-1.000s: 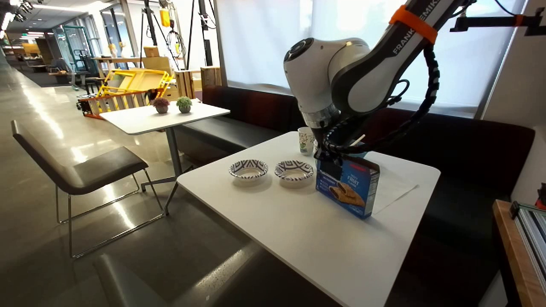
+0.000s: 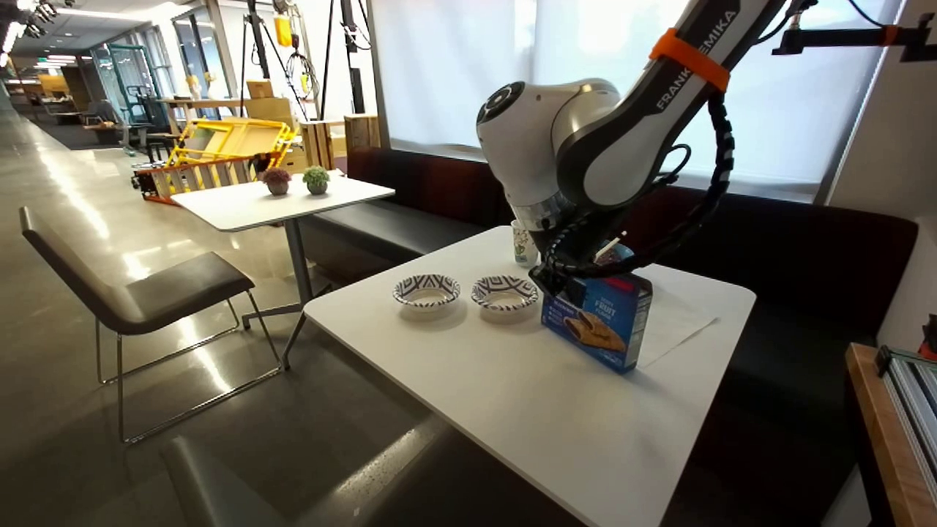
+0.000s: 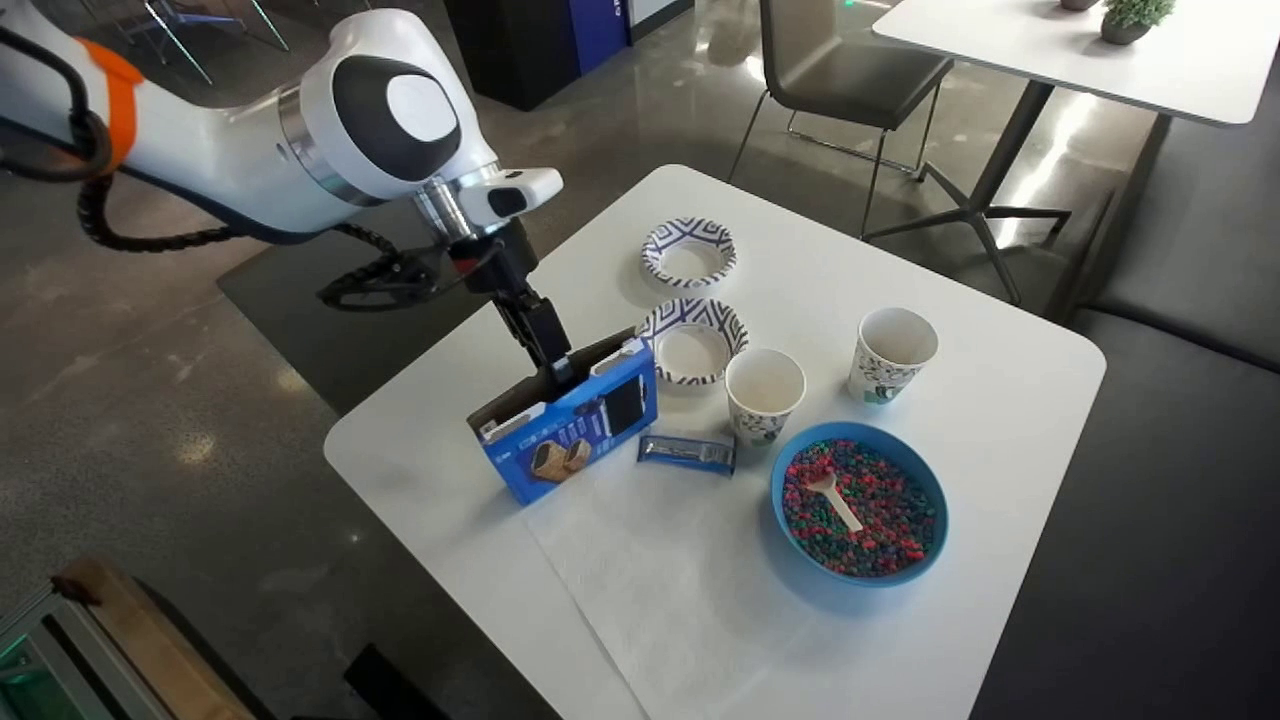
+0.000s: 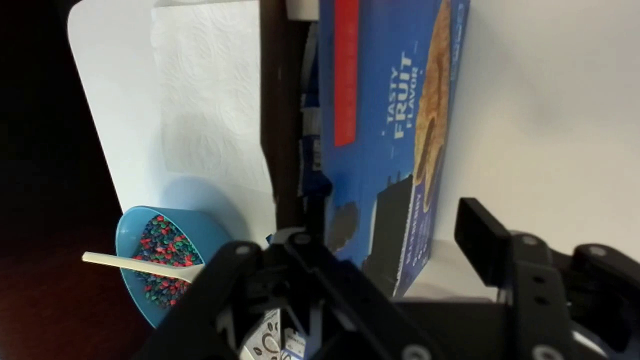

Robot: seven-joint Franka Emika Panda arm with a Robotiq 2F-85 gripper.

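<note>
A blue fruit-flavour snack box [image 2: 597, 320] stands upright on the table with its top open. In the wrist view, wrapped bars [image 4: 310, 120] show inside the box. My gripper is at the box's top edge, its fingers part open. One finger [image 4: 318, 195] reaches into the opening, and the other finger [image 4: 477, 234] is outside the printed front panel, apart from it. The second exterior view shows a finger [image 3: 554, 360] down in the open top, with the other one hard to make out.
A single wrapped bar [image 3: 686, 452] lies beside the box, near a paper cup [image 3: 764, 396] and another cup [image 3: 890, 354]. Two patterned bowls, one bowl [image 3: 693, 342] close to the box, sit behind. A blue bowl [image 3: 780, 492] of coloured pieces holds a spoon. A paper towel [image 3: 672, 600] lies flat.
In the first exterior view, the arm has shifted left and slightly down. The hand now tilts more over the box's left end. The box has barely moved.
</note>
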